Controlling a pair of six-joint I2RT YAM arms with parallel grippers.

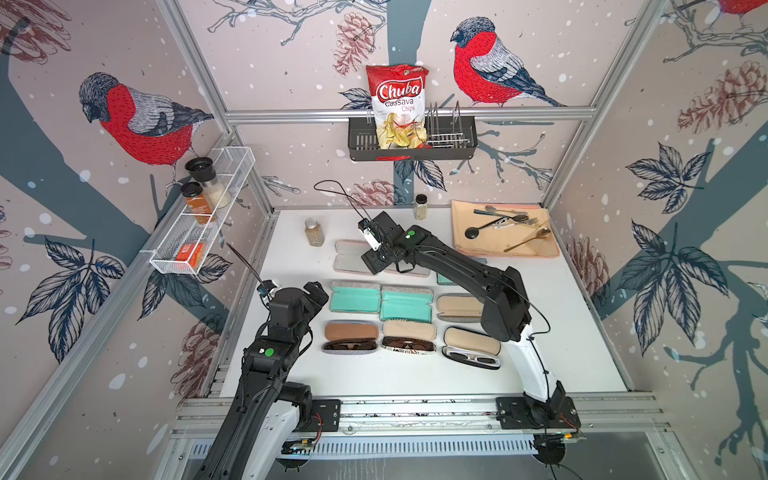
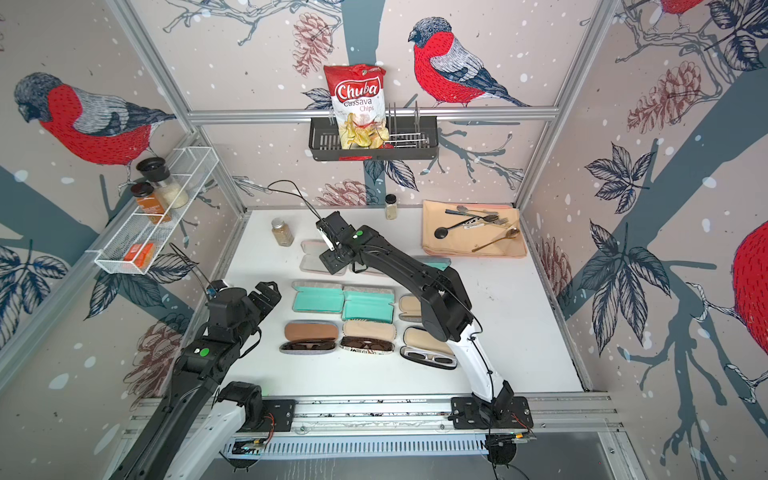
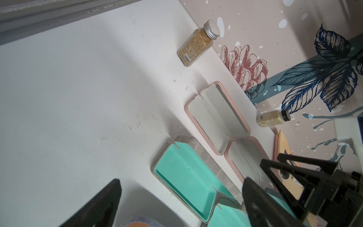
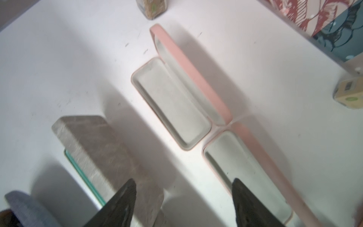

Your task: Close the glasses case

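Note:
Several glasses cases lie open on the white table. At the back are two pink-edged cases with pale grey linings, the left one (image 4: 172, 100) and the right one (image 4: 249, 170), lids raised along their far edges. Two teal-lined cases, left (image 1: 354, 300) and right (image 1: 406, 305), stand open in the middle row. My right gripper hovers over the back rows, fingers apart with nothing between them. It partly hides the pink cases from above. Left of the rows, my left gripper is open and empty above the table.
In the front row, open cases hold glasses: a brown-lined one (image 1: 350, 331), a beige-lined one (image 1: 409, 329) and a black-edged one (image 1: 472, 342). A spice jar (image 1: 313, 233) stands at back left. The cutlery tray (image 1: 504, 249) is at back right. Free table lies at far right.

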